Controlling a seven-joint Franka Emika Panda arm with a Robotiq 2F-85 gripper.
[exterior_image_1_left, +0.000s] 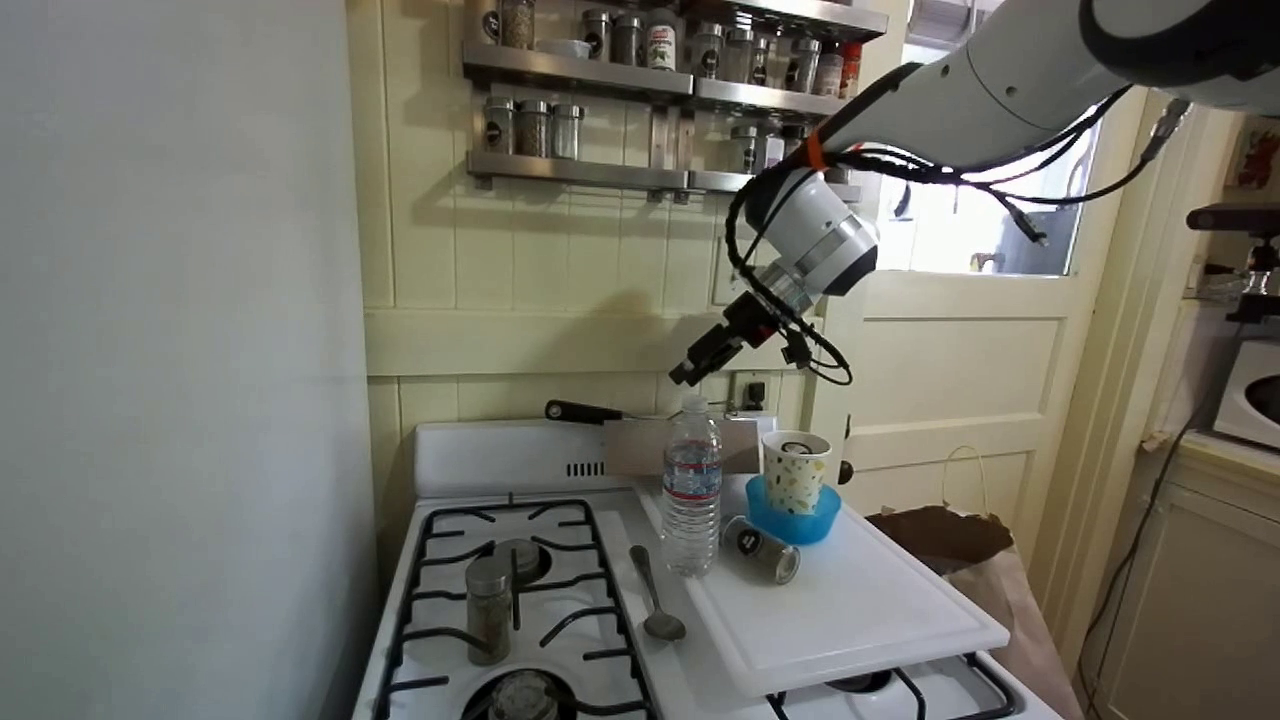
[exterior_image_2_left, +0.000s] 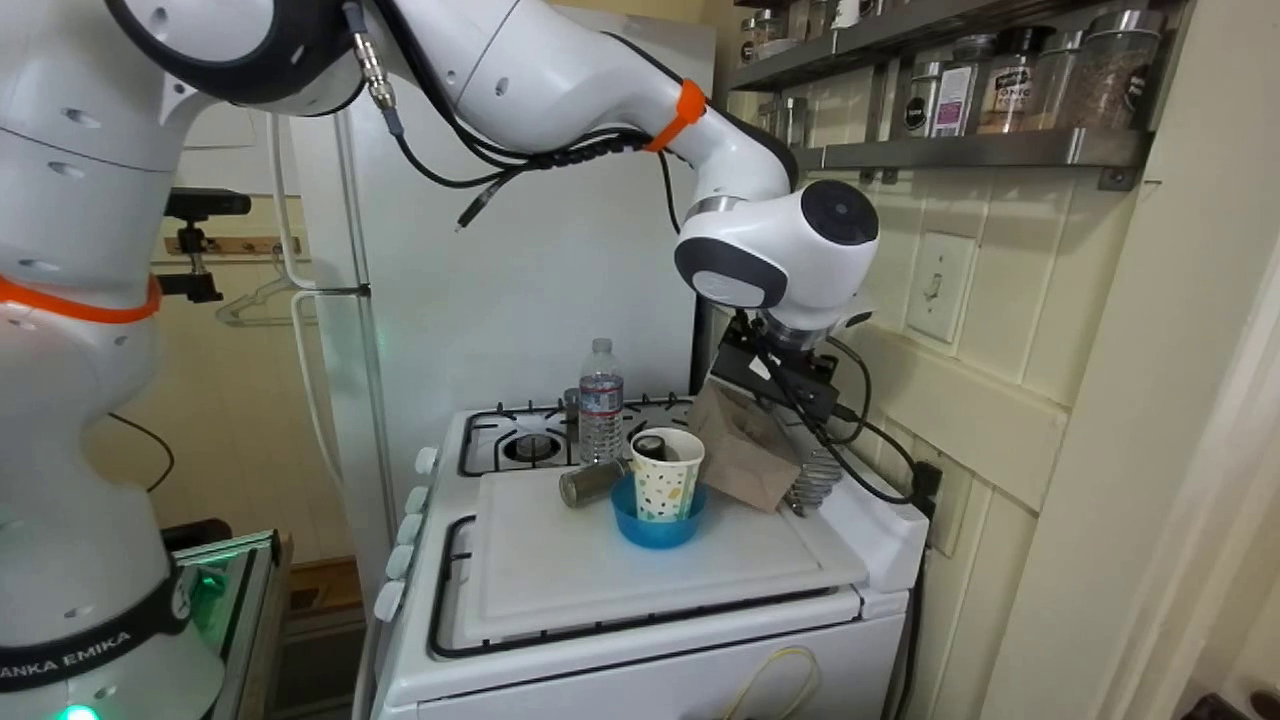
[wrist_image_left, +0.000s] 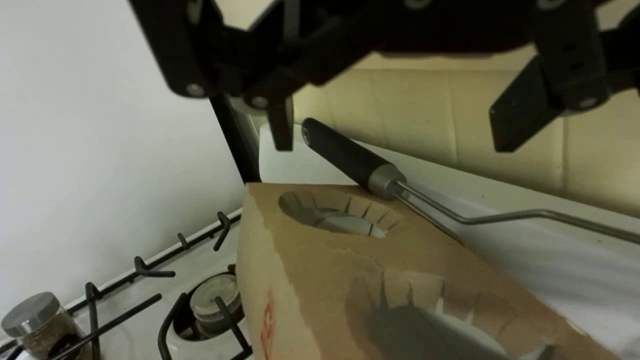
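A utensil with a black handle (wrist_image_left: 345, 153) and a bent wire shaft lies behind a brown cardboard holder (wrist_image_left: 312, 258), its handle resting by the holder's upper edge. Its coiled wire head (exterior_image_2_left: 816, 480) shows beside the holder in exterior view 2. My gripper is open above and behind the holder, its two fingers wide apart with nothing between them. From exterior view 1, the gripper (exterior_image_1_left: 681, 374) hangs just above the bottle's cap, apart from the utensil's handle (exterior_image_1_left: 584, 413). Two cut holes show in the holder's top.
A water bottle (exterior_image_1_left: 692, 504), a tipped spice jar (exterior_image_1_left: 762, 550) and a patterned cup (exterior_image_1_left: 794, 474) in a blue bowl (exterior_image_1_left: 794, 523) stand around the white board (exterior_image_1_left: 858, 612). A spoon (exterior_image_1_left: 654, 594) and another jar (exterior_image_1_left: 488, 614) are to the left. The board's front is clear.
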